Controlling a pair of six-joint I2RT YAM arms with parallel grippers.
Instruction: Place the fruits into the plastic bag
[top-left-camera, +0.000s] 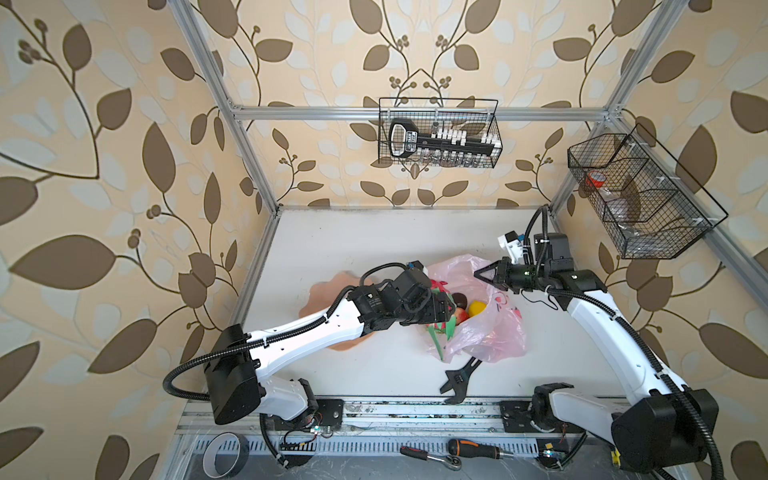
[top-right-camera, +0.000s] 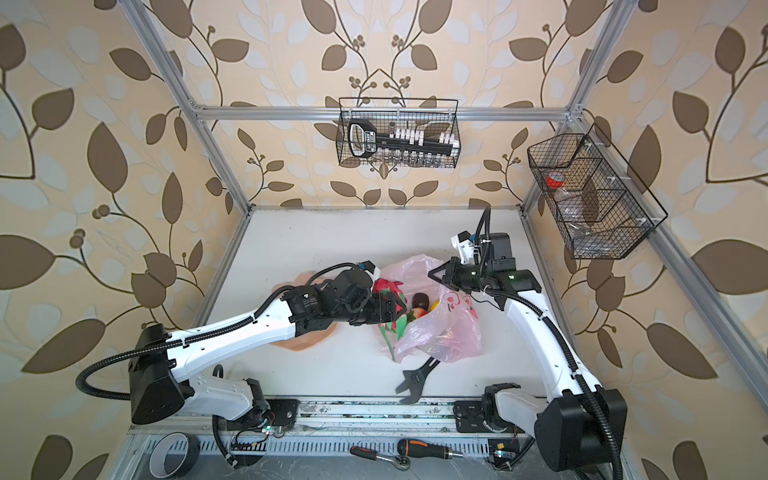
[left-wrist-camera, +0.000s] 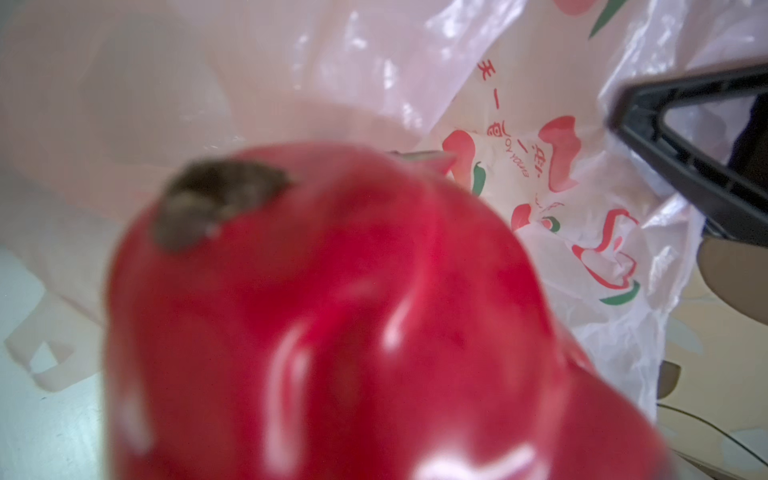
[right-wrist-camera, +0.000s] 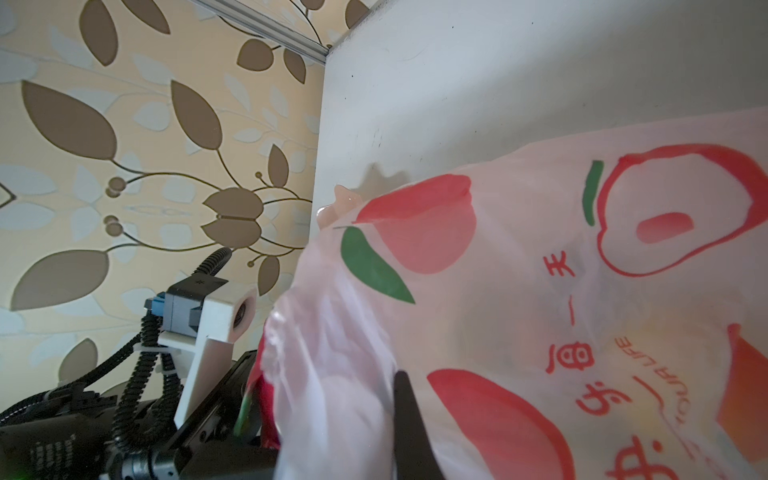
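Observation:
The pink plastic bag (top-left-camera: 492, 336) lies with its mouth open at the table's middle right. A dark round fruit (top-left-camera: 458, 300), a yellow fruit (top-left-camera: 477, 308) and a reddish fruit (top-left-camera: 461, 317) show inside. My right gripper (top-left-camera: 483, 273) is shut on the bag's upper edge; its dark finger (right-wrist-camera: 412, 436) presses the film. My left gripper (top-left-camera: 440, 306) is at the bag's left side, fingers spread, with a red, green-leaved fruit (left-wrist-camera: 336, 320) at them. That fruit fills the left wrist view and hides the fingertips, so its contact with them cannot be made out.
A flat peach-coloured mat (top-left-camera: 316, 302) lies under the left arm. A black adjustable wrench (top-left-camera: 458, 382) rests in front of the bag. The table's back (top-left-camera: 352, 236) is clear. Wire baskets (top-left-camera: 440, 136) hang on the walls.

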